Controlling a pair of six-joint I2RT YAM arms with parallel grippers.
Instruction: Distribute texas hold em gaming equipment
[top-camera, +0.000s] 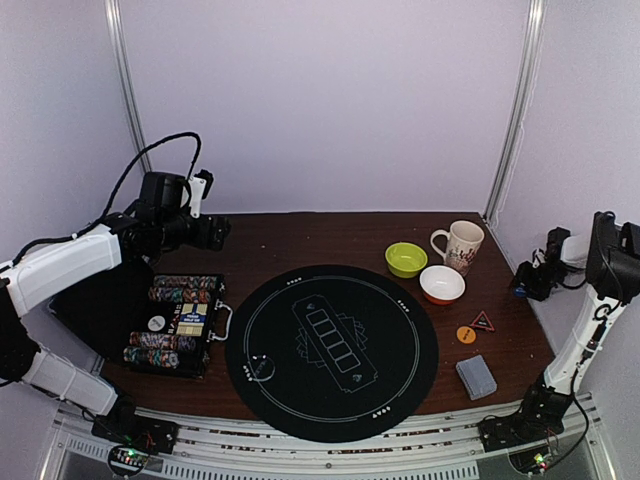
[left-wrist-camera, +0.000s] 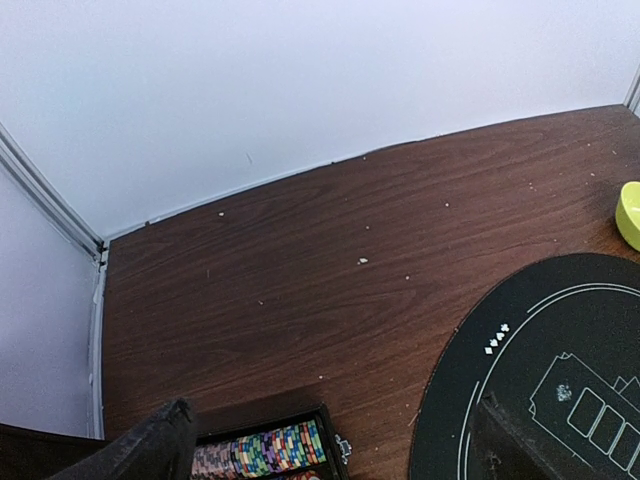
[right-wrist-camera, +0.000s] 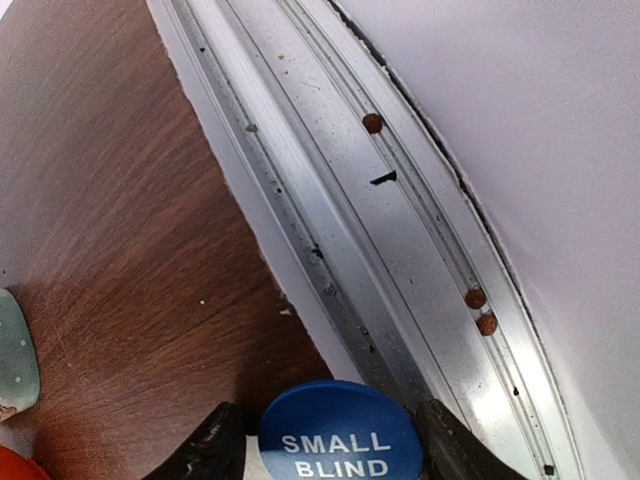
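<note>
A blue SMALL BLIND button (right-wrist-camera: 340, 440) sits between the fingers of my right gripper (top-camera: 522, 282) at the table's right edge; whether they grip it I cannot tell. My left gripper (top-camera: 208, 232) hangs open above the open chip case (top-camera: 190, 360), which holds rows of coloured chips. The round black poker mat (top-camera: 280, 390) lies in the middle. At the right lie an orange disc (top-camera: 465, 335), a triangular marker (top-camera: 482, 321) and a grey card deck (top-camera: 476, 376).
A green bowl (top-camera: 406, 258), a white-and-orange bowl (top-camera: 443, 283) and a mug (top-camera: 462, 246) stand at the back right. The table behind the mat is clear. Walls and a metal rail border the right edge.
</note>
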